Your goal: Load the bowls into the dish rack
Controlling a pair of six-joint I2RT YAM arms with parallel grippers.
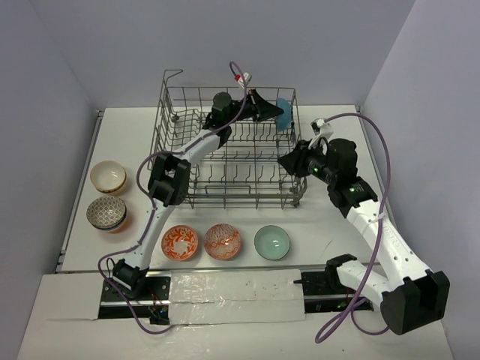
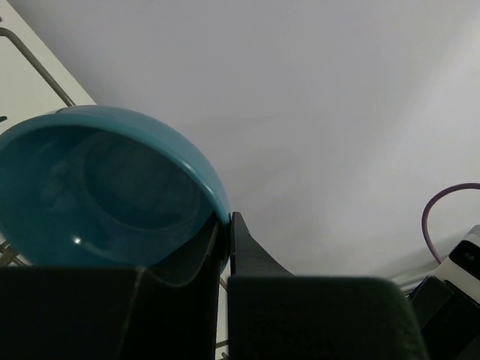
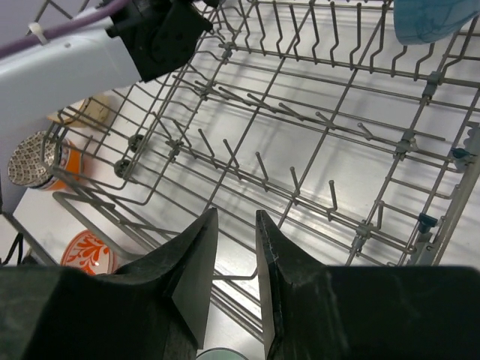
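Note:
A blue bowl (image 1: 283,114) stands on edge in the back right corner of the wire dish rack (image 1: 225,202). My left gripper is shut on the bowl's rim, one finger inside it and one outside. In the right wrist view only the lower part of the blue bowl (image 3: 431,21) shows, at the top right. My right gripper (image 1: 283,161) hangs over the rack's right side, its fingers parted with nothing between them. In front of the rack lie a green bowl (image 1: 272,242) and two orange patterned bowls (image 1: 180,242) (image 1: 223,241).
Left of the rack stand a cream bowl stack (image 1: 109,176) and a dark patterned bowl stack (image 1: 106,213). The rack's middle and front rows are empty, with upright prongs. The left arm crosses above the rack's left part.

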